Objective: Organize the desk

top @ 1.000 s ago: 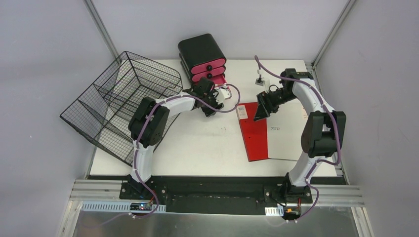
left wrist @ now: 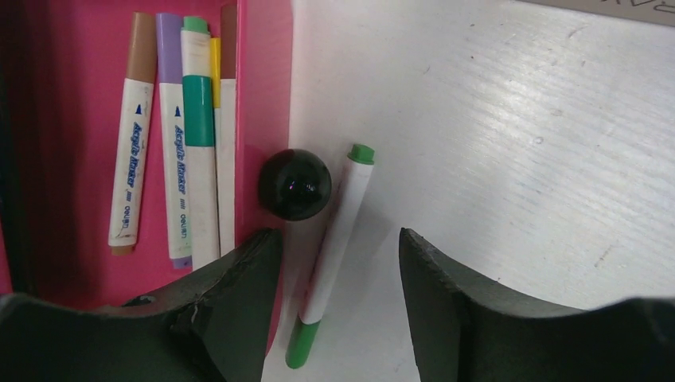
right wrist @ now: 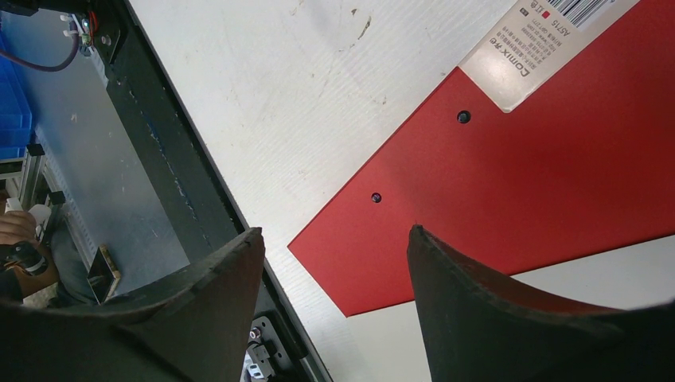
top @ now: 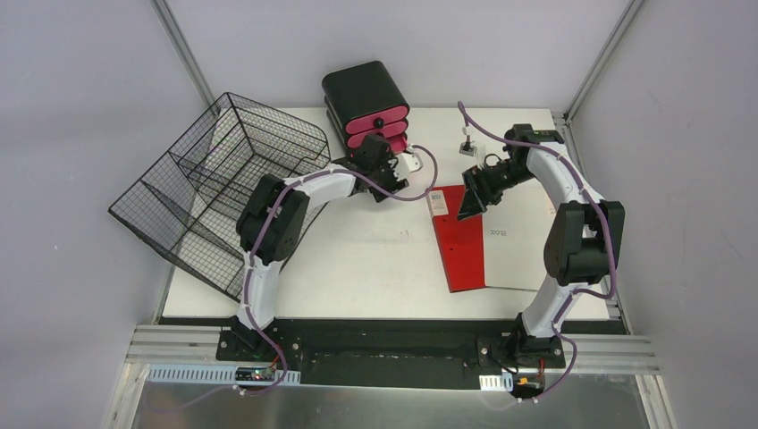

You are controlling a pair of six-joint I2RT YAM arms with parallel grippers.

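Observation:
In the left wrist view a pink drawer (left wrist: 72, 103) with a black knob (left wrist: 294, 184) holds several markers (left wrist: 131, 159). Just outside it a white marker with green ends (left wrist: 338, 239) lies on the desk, between the fingertips of my open left gripper, not gripped. The drawer belongs to a black cabinet (top: 362, 85) at the back. My right gripper is open, with nothing between its fingers, above a red folder (right wrist: 541, 175) and a white binder (top: 518, 250).
A black wire rack (top: 161, 214) takes up the desk's left side. The middle front of the white desk (top: 366, 268) is clear.
My left arm has shifted very slightly beside the cabinet. The right arm looks almost unchanged.

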